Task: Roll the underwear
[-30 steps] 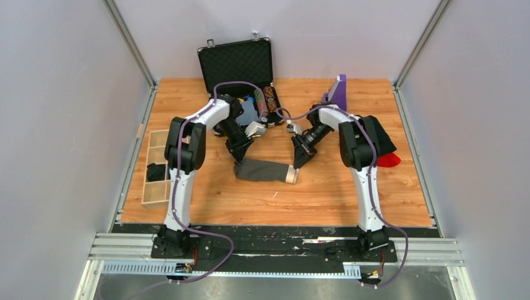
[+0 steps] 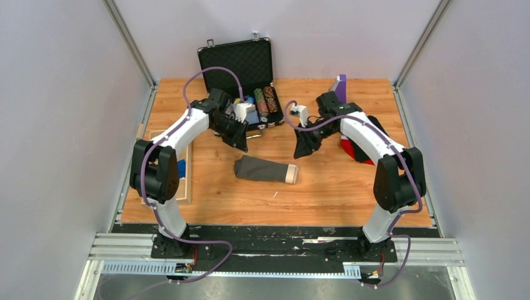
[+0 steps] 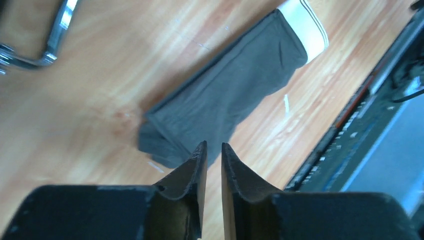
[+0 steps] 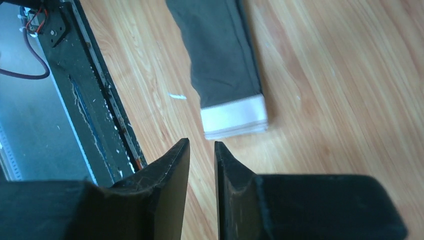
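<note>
The dark grey underwear lies folded into a long flat strip at the middle of the table. Its pale waistband is at the right end; at the left end a loose fold of the cloth sticks out. Above and behind that left end, my left gripper is part open, with nothing between its fingers. Off the waistband end, raised clear of the cloth, my right gripper also stands part open and empty. Neither gripper touches the underwear.
An open black case with bundles stands at the back. A wooden divided box, partly behind the left arm, sits at the left. Dark and red cloths lie under the right arm. The table in front of the underwear is clear.
Both grippers have lifted back from the underwear's two ends, and both arms have swung outward. The underwear lies in nearly the same place, its left end now uncovered.
</note>
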